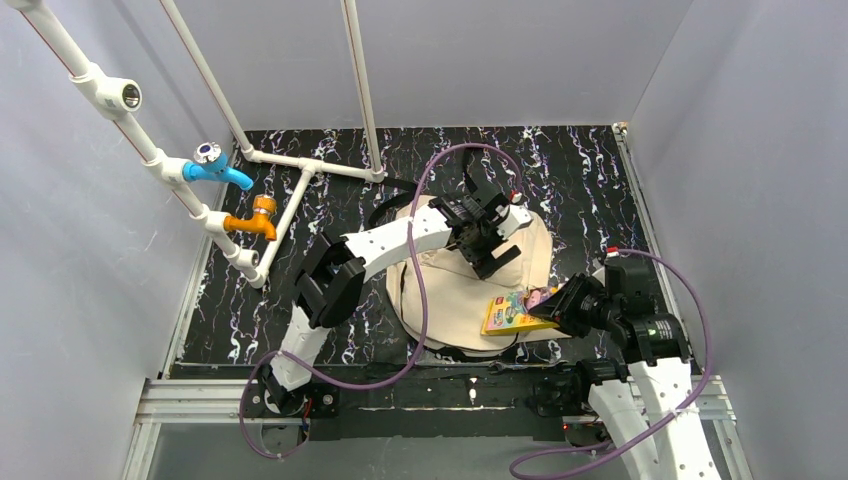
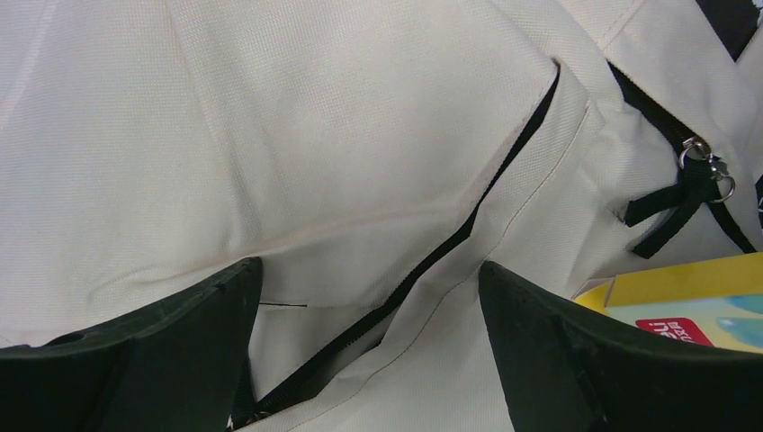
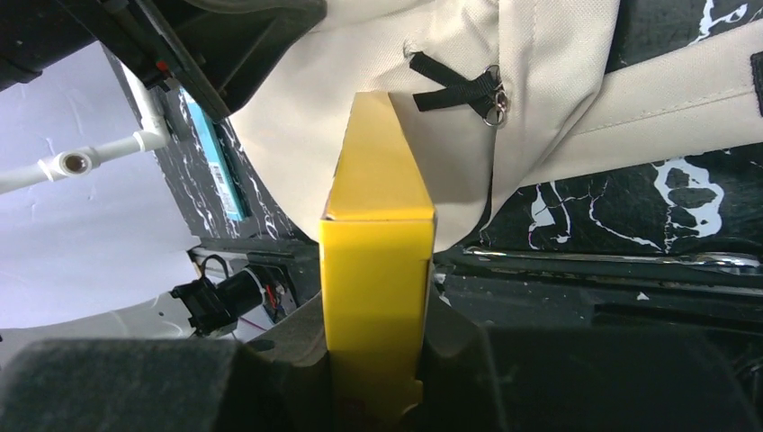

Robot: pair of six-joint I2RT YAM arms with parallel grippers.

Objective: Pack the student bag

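The cream student bag lies flat on the dark marbled table. Its black-edged pocket opening runs as a narrow slit, slightly gaping at the lower end. Over the bag hangs my left gripper, fingers wide apart and nothing between them. My right gripper is shut on a yellow box with a colourful printed face. From above, that box is over the bag's lower right part. A double zip pull shows on the bag's side. The inside of the pocket is mostly hidden.
A light-blue flat item lies on the table to the left of the bag. White pipes with a blue tap and an orange tap stand at the left. Bare table shows at the back right.
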